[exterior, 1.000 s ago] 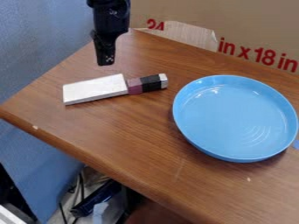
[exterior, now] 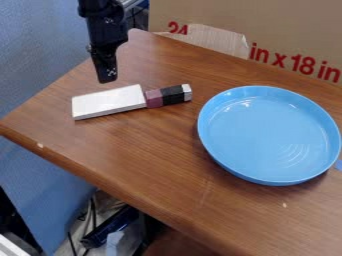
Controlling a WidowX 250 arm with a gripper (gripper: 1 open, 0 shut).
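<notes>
My black gripper (exterior: 106,67) hangs at the upper left, above the wooden table, just behind a long flat object (exterior: 108,102) with a white body and a maroon and black end. Whether the fingers are open or shut is unclear. The white part lies toward the left, the dark end toward the right, tipped with a small pale face. A light blue plate (exterior: 267,135) sits on the right side of the table.
A cardboard box (exterior: 261,30) with red printing stands along the back. The table (exterior: 174,180) has bare wood at the front. Its left edge drops off beside a blue wall and clutter below.
My gripper has moved down and slightly left over the last second. The long object and the plate have stayed in place.
</notes>
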